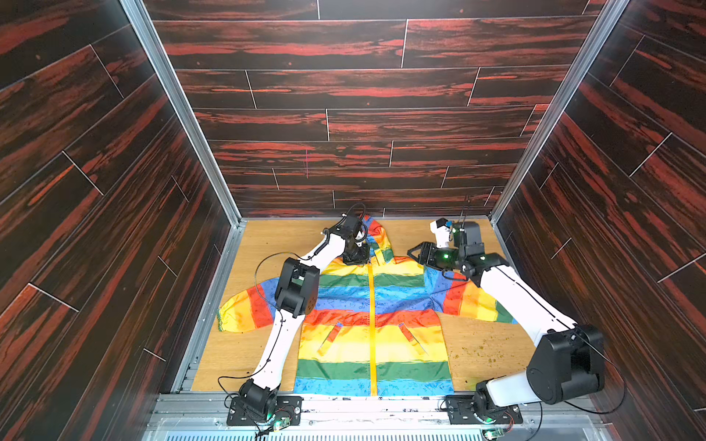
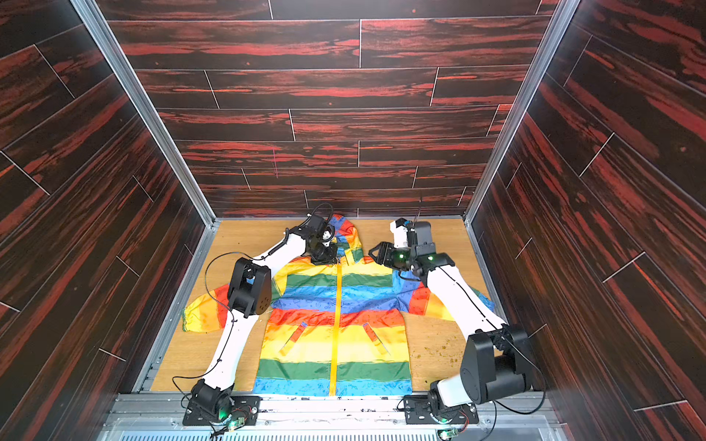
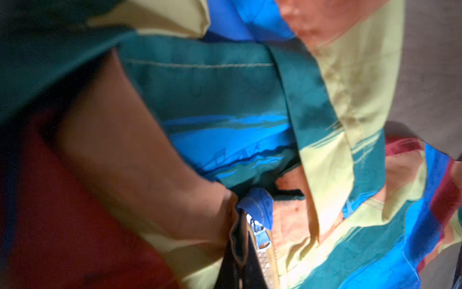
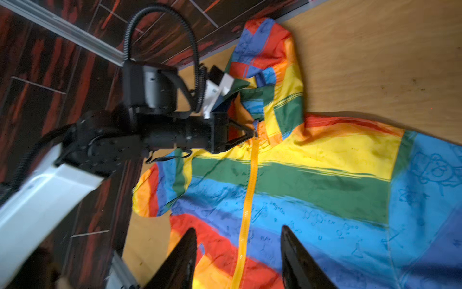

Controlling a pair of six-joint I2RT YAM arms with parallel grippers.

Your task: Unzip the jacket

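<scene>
The rainbow-striped jacket [image 1: 334, 352] lies spread front up, its yellow zipper [image 1: 371, 316] running down the middle. In the left wrist view my left gripper is shut on a thin fold of the collar edge [image 3: 235, 231], beside the silver zipper slider [image 3: 261, 238] and a small blue tab [image 3: 259, 204]. The right wrist view shows that gripper's tips at the zipper's top. My right gripper is open, nothing between its fingers. It hovers over the jacket, right of the collar in the top views.
The hood [image 4: 269, 53] lies folded above the collar. Sleeves [image 1: 246, 312] stretch out to both sides. Bare wooden table [image 1: 485, 360] shows right of the jacket's lower body, and dark walls enclose the table.
</scene>
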